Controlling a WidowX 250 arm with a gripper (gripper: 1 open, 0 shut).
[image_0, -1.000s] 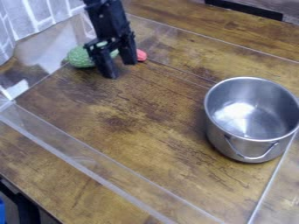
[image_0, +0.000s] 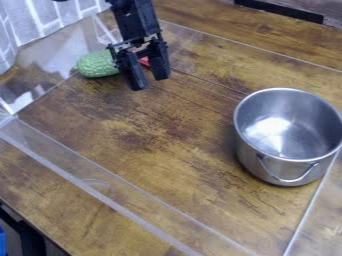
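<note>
My gripper (image_0: 146, 72) hangs over the back left of the wooden table, its fingers apart and pointing down, with nothing visible between them. Just left of it and partly behind it lies a green, textured round object (image_0: 96, 65). A small red object (image_0: 144, 61) sits behind the gripper, mostly hidden by it.
A large steel pot (image_0: 286, 136) with a handle stands on the right of the wooden table (image_0: 167, 160). Clear plastic edging runs around the work area. A white patterned cloth or curtain (image_0: 30, 30) is at the back left. The middle is free.
Over the last second my gripper has shifted slightly right, now covering more of the red object. The pot and green object have not visibly moved.
</note>
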